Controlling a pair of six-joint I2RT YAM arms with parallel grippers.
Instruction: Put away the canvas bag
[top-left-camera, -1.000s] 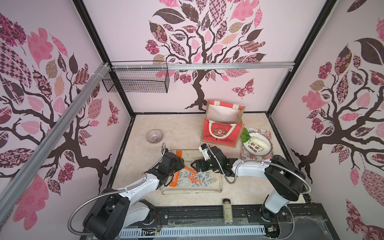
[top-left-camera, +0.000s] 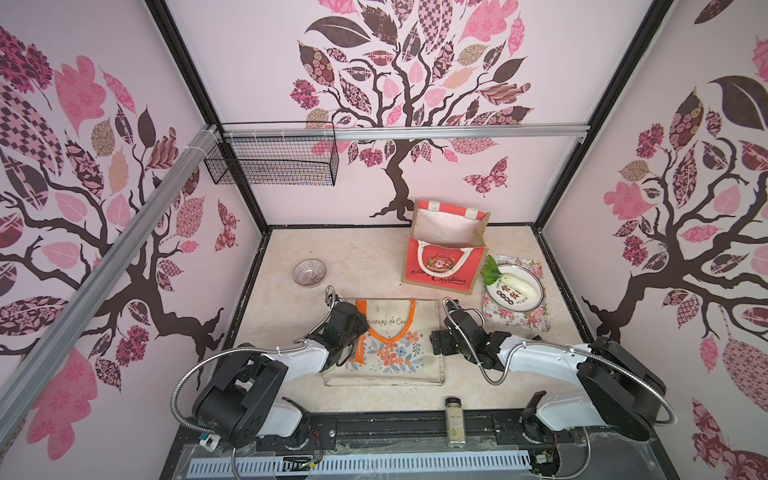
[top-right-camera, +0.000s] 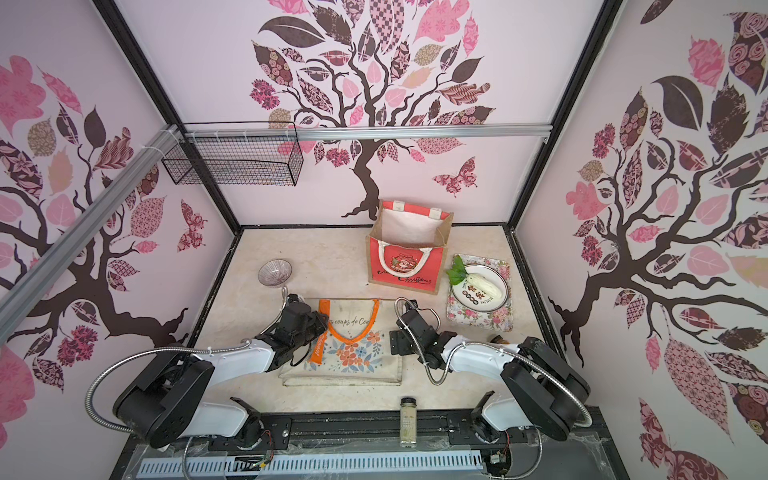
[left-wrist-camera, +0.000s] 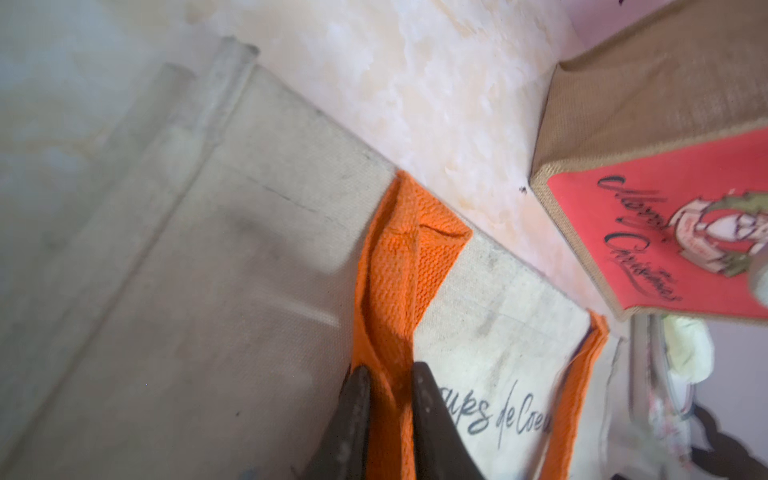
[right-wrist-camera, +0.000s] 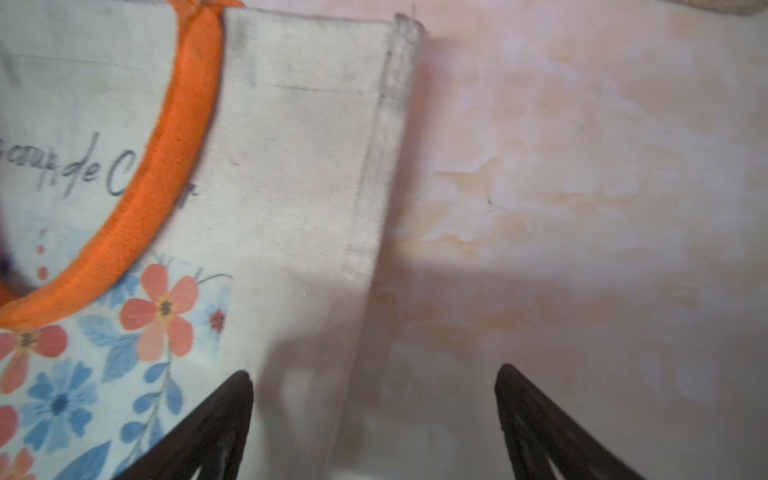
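Note:
The cream canvas bag (top-left-camera: 432, 369), with a floral print and orange straps, lies flat at the front of the table. Over its left part is my left gripper (top-left-camera: 364, 324). In the left wrist view an orange strap (left-wrist-camera: 392, 264) runs down between the left gripper's (left-wrist-camera: 390, 369) close-set fingers; whether they grip it is unclear. Beside the bag's right edge (right-wrist-camera: 376, 176), my right gripper stands wide open. One of its fingers is over the canvas and the other over bare table, with nothing between them.
A red and brown Christmas bag (top-left-camera: 445, 260) stands open behind the canvas bag. To its right, a plate (top-left-camera: 534, 304) of food rests on a floral mat. A glass bowl (top-left-camera: 309, 273) is at back left, a jar (top-left-camera: 454, 422) at the front edge.
My right gripper has moved right, from over the bag's middle to its right edge. The right strap now lies in a curve towards the back edge. The left gripper has hardly shifted.

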